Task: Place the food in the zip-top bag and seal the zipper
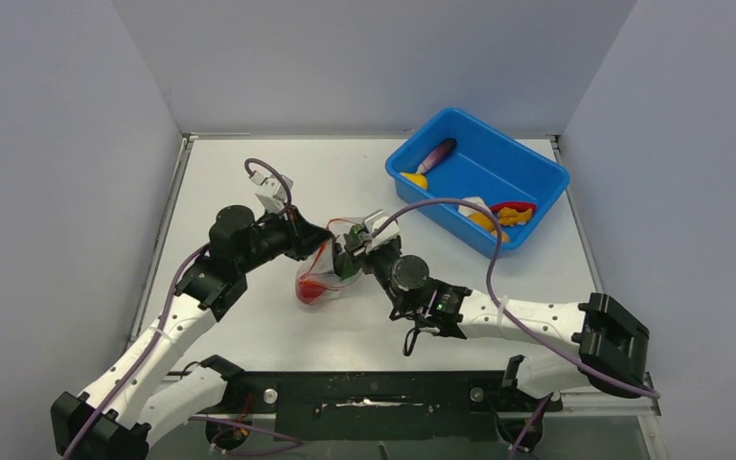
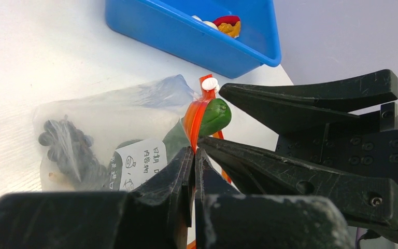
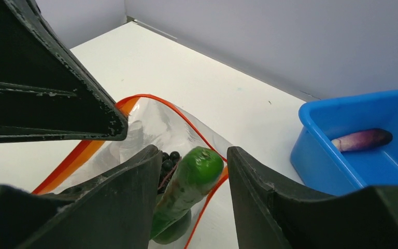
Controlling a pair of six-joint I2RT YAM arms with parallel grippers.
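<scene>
The clear zip bag has an orange-red rim, and its mouth gapes in the right wrist view. My left gripper is shut on that rim, holding it up. A green cucumber slants down into the bag, its upper end between the parted fingers of my right gripper; a gap shows on its left side. Through the mouth I see dark grapes and another green item. The left wrist view shows a white label on the bag. From above, something red lies in its lower part.
The blue bin stands at the back right, holding an eggplant, a red pepper and several other foods. White table is free at the back left and in front of the bag. The two grippers are very close together.
</scene>
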